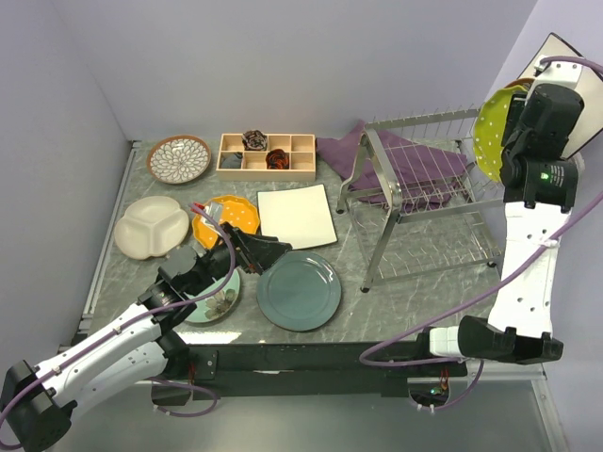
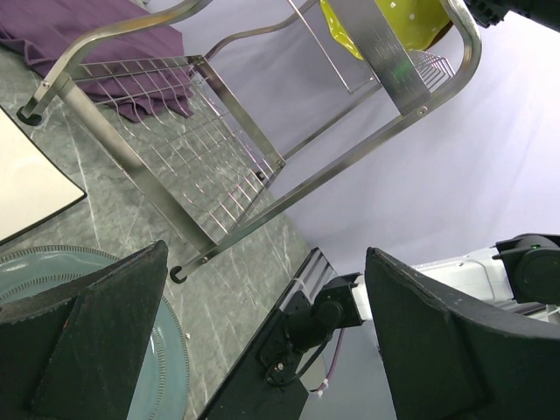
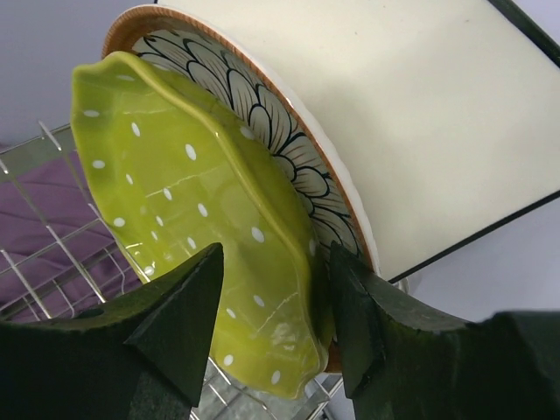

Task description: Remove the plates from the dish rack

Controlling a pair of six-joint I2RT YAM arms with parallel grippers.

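Note:
A metal dish rack (image 1: 396,217) stands on the right of the counter. At its top right a green polka-dot plate (image 3: 175,210) leans upright against a patterned brown-rimmed plate (image 3: 262,114), with a white board (image 3: 437,122) behind. My right gripper is open at the green plate's near edge, one finger over its face, the other by the rims. My left gripper hovers open over the left part of the counter, near a grey-blue plate (image 1: 298,291), with nothing between its fingers.
An orange plate (image 1: 240,212), a divided plate (image 1: 151,227), a patterned plate (image 1: 178,159), a pale green plate (image 1: 223,301), a cream square board (image 1: 297,215) and a wooden organiser (image 1: 245,174) lie on the left and middle. Purple cloth (image 1: 334,151) lies under the rack.

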